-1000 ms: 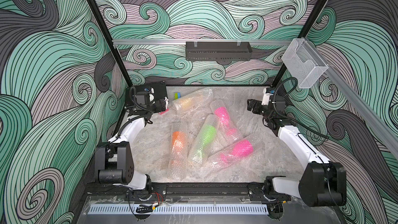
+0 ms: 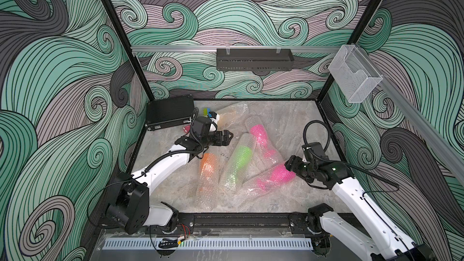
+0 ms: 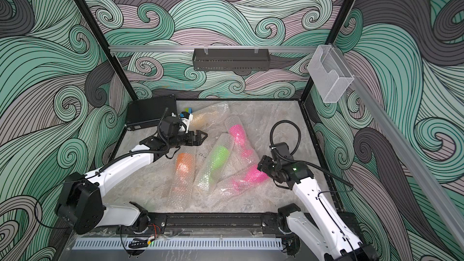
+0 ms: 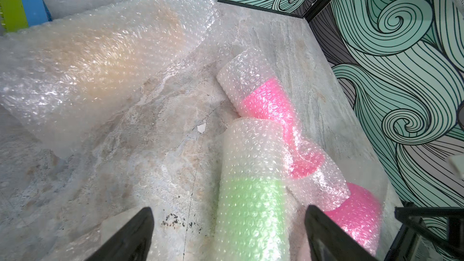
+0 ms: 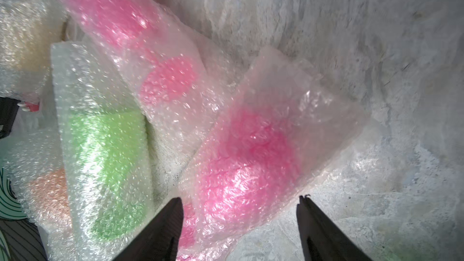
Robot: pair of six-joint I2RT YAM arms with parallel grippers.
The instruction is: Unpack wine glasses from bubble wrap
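Several glasses in bubble wrap lie on the grey table: an orange one point(image 2: 208, 165), a green one point(image 2: 244, 156), a pink one point(image 2: 259, 133) toward the back, another pink one point(image 2: 282, 173) nearer the front, and a pale amber one point(image 4: 116, 62) at the back left. My left gripper point(image 2: 229, 137) is open above the table between the amber and green bundles, nothing between its fingers. At the wide end of the front pink bundle point(image 5: 251, 164) hovers my right gripper, its fingers apart on either side of the view. Whether they touch the wrap is unclear.
A black box point(image 2: 169, 111) sits in the back left corner, with a green and blue block point(image 4: 24, 10) near the amber bundle. A wire basket point(image 2: 355, 75) hangs at the right. The table's back right is bare.
Over the last second my left arm has swung right from beside the black box to mid-table. My right arm has come forward from the back right, down toward the front pink bundle.
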